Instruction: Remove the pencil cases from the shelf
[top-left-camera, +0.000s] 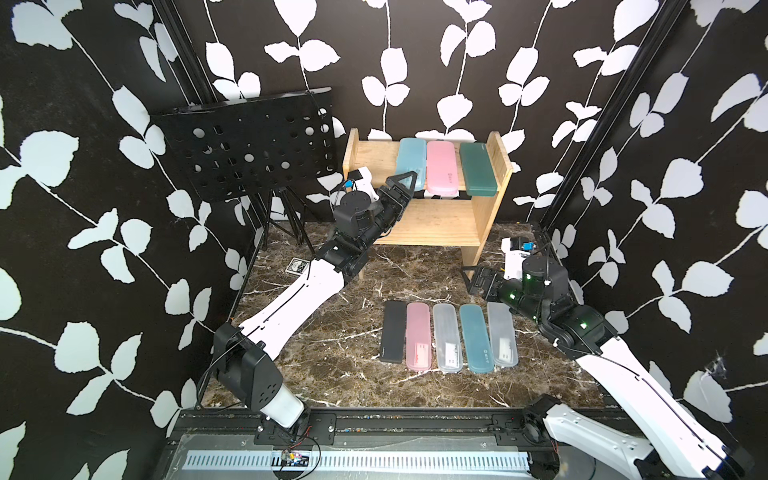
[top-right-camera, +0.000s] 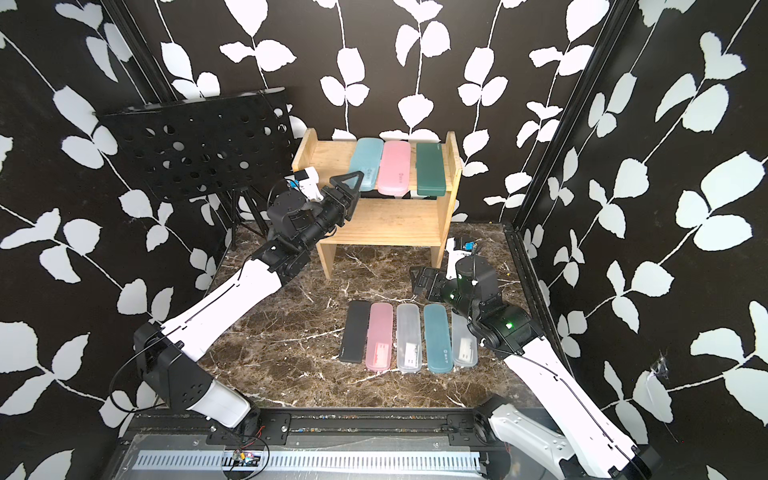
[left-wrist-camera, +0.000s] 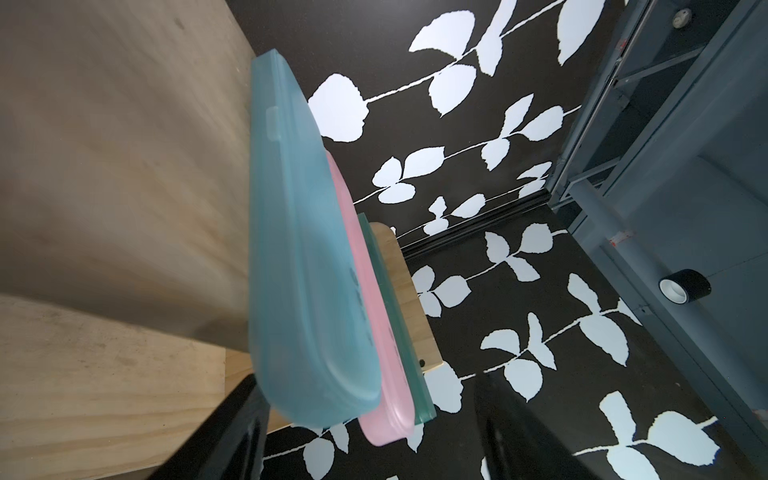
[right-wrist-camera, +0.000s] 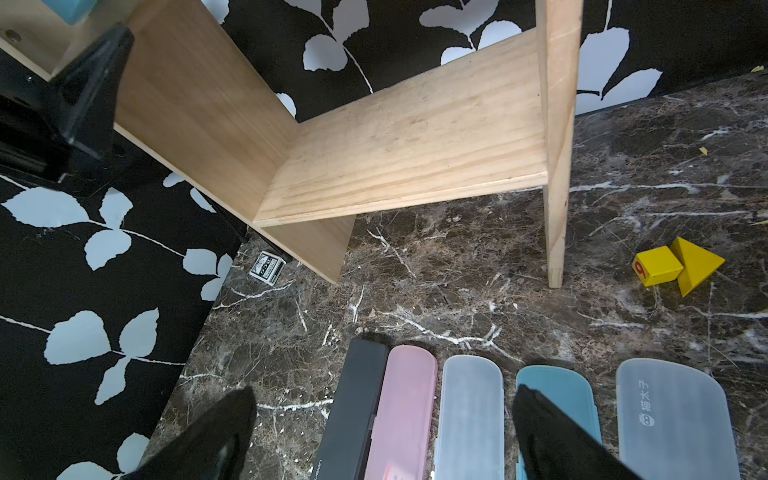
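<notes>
On the top shelf board lie three pencil cases: a light blue one (top-left-camera: 412, 158), a pink one (top-left-camera: 442, 166) and a dark green one (top-left-camera: 478, 168). My left gripper stands part open at the front end of the light blue case (left-wrist-camera: 308, 272), whose tip shows between the spread fingers; no grip on it shows. Lower down, in front of the shelf's right side, my right gripper is open and empty. On the table below it lie several cases in a row: black (top-left-camera: 393, 332), pink (top-left-camera: 418, 336), clear (top-left-camera: 448, 337), blue (top-left-camera: 476, 337) and another clear one (top-left-camera: 502, 334).
The wooden shelf (top-left-camera: 436, 221) has an empty lower board. A black perforated panel (top-left-camera: 248, 144) stands to its left. Yellow blocks (right-wrist-camera: 676, 264) lie on the table right of the shelf. Table room is free left of the row.
</notes>
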